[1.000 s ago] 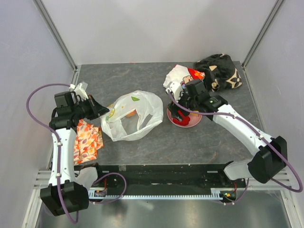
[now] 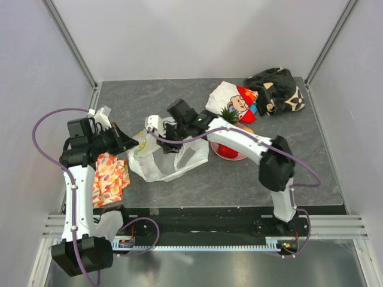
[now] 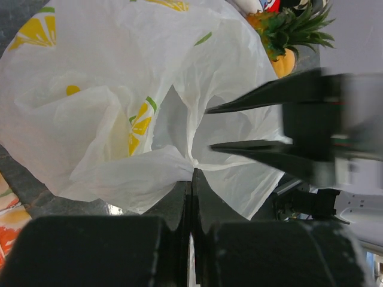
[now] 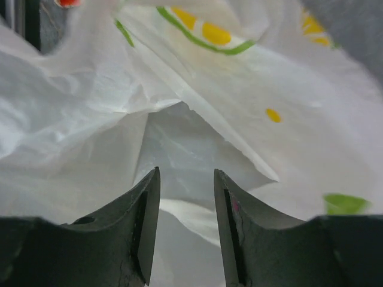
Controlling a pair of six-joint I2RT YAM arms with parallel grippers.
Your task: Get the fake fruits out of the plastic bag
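The white plastic bag (image 2: 157, 172) with lemon prints lies crumpled at the table's middle left. My left gripper is shut on a gathered edge of its plastic, which bunches at the fingertips. Over the bag's mouth, my right gripper holds its two fingers apart. Thin white plastic shows behind that gap, but no fruit between the fingers. Right of the bag, a pink plate (image 2: 239, 157) carries a red fruit (image 2: 227, 152) and a pineapple (image 2: 229, 115). Fruit inside the bag is hidden by folds and the right arm.
An orange patterned cloth (image 2: 109, 182) lies by the left arm. At the back right are a white cloth with a cartoon face (image 2: 228, 98) and a dark fabric bundle (image 2: 275, 89). The table's right side is otherwise free.
The right arm has swung left from above the pink plate to the bag, covering the orange fruit seen there before. My left gripper has stayed at the bag's edge.
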